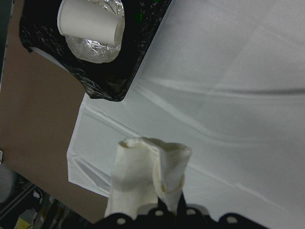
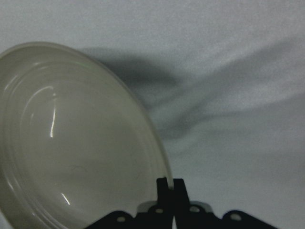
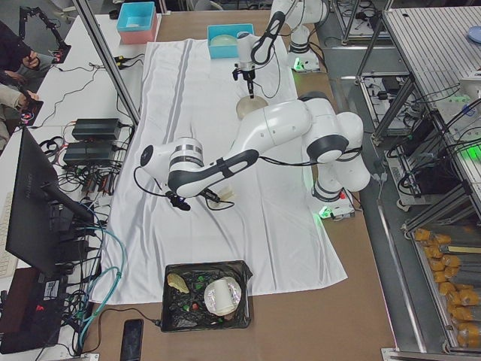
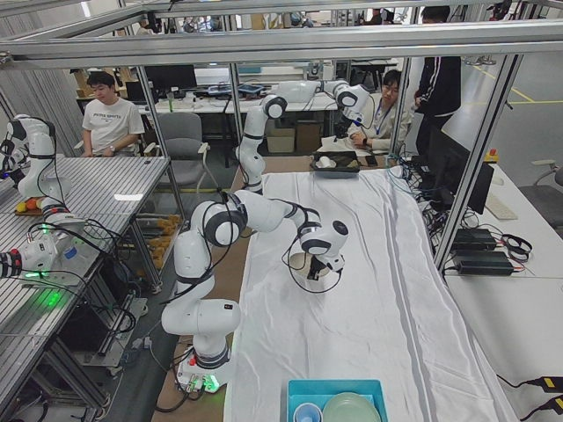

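Note:
My left gripper [image 3: 197,201] is shut on a crumpled cream paper item [image 1: 138,176], held over the white cloth and seen large in the left wrist view. My right gripper is shut on the rim of a beige plate [image 2: 76,138], which lies on the far part of the cloth in the camera left view. A black bag-lined tray [image 3: 183,301] at the near end holds a white cup [image 1: 88,21], a foil dish [image 1: 95,55] and other scraps.
A blue bin [image 3: 222,50] with dishes stands at the far end. Monitor, cables and black boxes line the left side. The middle of the white cloth [image 3: 158,105] is largely clear.

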